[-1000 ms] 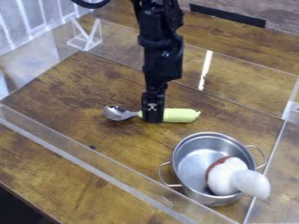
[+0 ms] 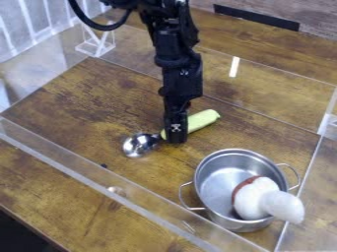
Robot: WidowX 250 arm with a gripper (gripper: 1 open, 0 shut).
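My black gripper [image 2: 176, 128] is low over the wooden table at the centre, at a pale yellow-green handled utensil [image 2: 200, 122] with a metal spoon head [image 2: 140, 145] pointing to the lower left. The fingers are at the handle's end nearest the metal spoon head.
A steel pot [image 2: 214, 177] with two handles sits at the lower right, holding a white and reddish object [image 2: 257, 201]. Clear plastic walls border the table. The wood at left is free.
The gripper has moved with the utensil. The utensil has turned, its head now lower and nearer the front, its handle more slanted.
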